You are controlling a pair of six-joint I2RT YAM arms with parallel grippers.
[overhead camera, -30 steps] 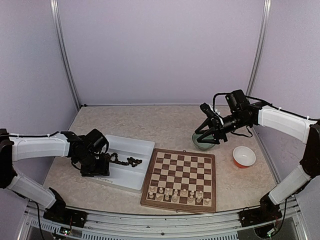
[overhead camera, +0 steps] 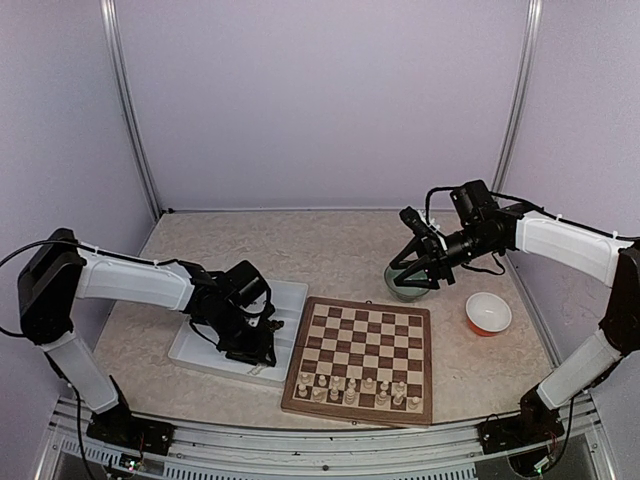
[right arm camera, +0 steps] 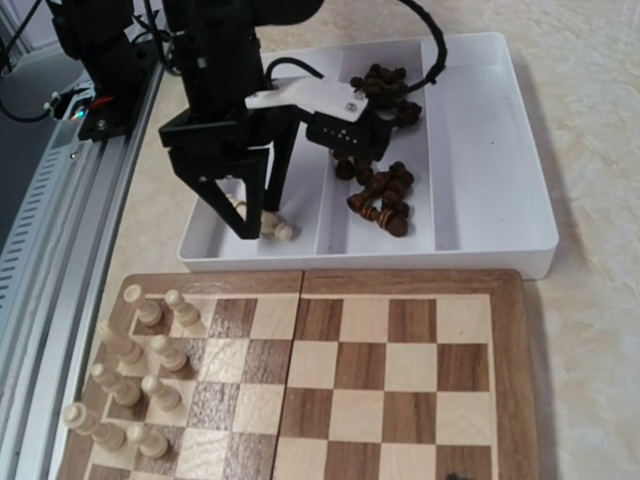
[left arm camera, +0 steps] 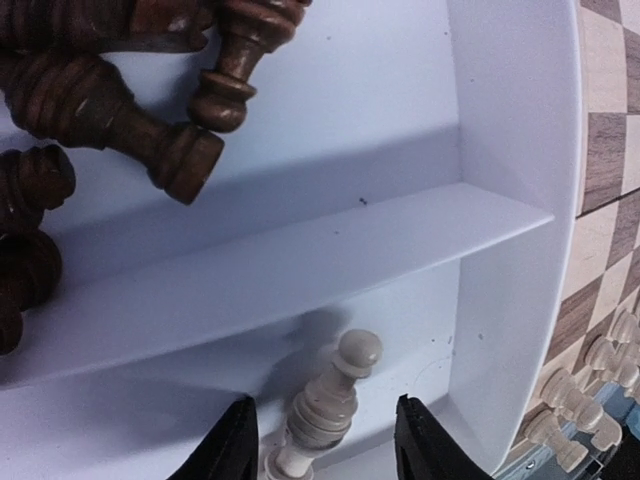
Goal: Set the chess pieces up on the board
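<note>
A pale chess piece (left arm camera: 322,408) lies on its side in the front compartment of the white tray (right arm camera: 480,120). My left gripper is over it, fingers part open, one finger to each side of the piece and a gap showing on both sides. Dark pieces (right arm camera: 382,195) lie heaped in the tray's middle compartment. On the chessboard (overhead camera: 362,345), several pale pieces (right arm camera: 120,385) stand upright in two rows along the near side. My right gripper (overhead camera: 405,272) hangs open and empty above the table, right of the board's far corner.
A green bowl (overhead camera: 408,291) stands under the right gripper, and a white-and-red bowl (overhead camera: 488,313) is farther right. Low divider walls (left arm camera: 290,265) separate the tray's compartments. The middle and far squares of the board are bare.
My left arm has moved right along the tray, from its left end to near the end beside the board. The right arm and the pieces on the board stay where they were.
</note>
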